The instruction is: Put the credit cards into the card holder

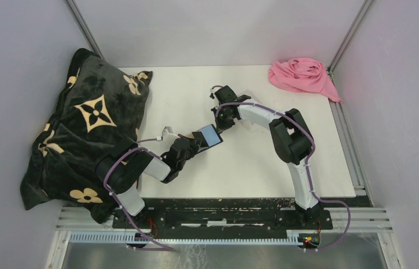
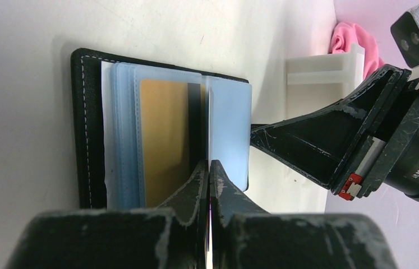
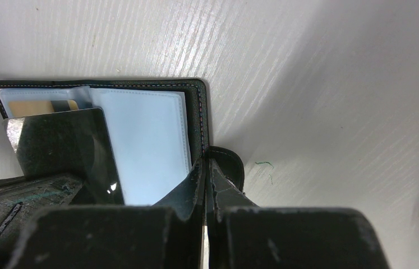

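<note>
The card holder (image 3: 142,143) lies open on the table, black-edged with pale blue sleeves. A gold card (image 2: 164,137) with a dark stripe sits in one sleeve. My left gripper is shut on a dark card; in the left wrist view that card shows only as a thin edge standing over the holder, next to the gold card. Whether its lower edge is inside a sleeve cannot be told. At the holder's other end, my right gripper is shut by the black border and its rounded tab (image 3: 229,162); nothing clear shows between its fingers.
A white box (image 2: 316,84) stands behind the right gripper. The pink cloth (image 1: 302,75) lies at the back right corner, and a dark patterned blanket (image 1: 92,129) covers the left side. The table's front middle and right are clear.
</note>
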